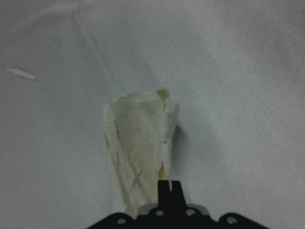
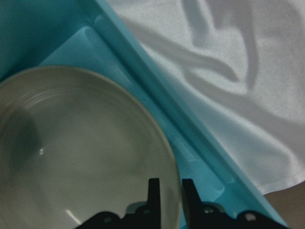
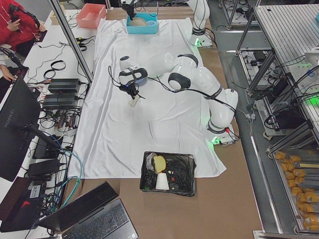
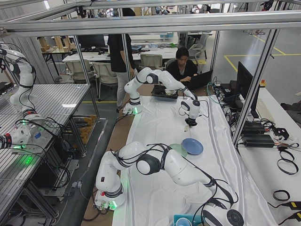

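A crumpled pale paper piece (image 1: 136, 133) is over the white cloth, and my left gripper holds it by one end, fingertips close together. A beige bowl (image 2: 86, 143) sits in the blue bin (image 2: 214, 143) at the far end. My right gripper stands over that bowl's rim, its two fingers apart. A blue plate (image 4: 192, 146) and a green plate (image 4: 178, 149) lie mid-table.
A black lined bin (image 3: 167, 187) with a yellow item and a white cup stands at the near end. Cables and electronics crowd the left side table. The white cloth (image 3: 119, 144) is largely clear.
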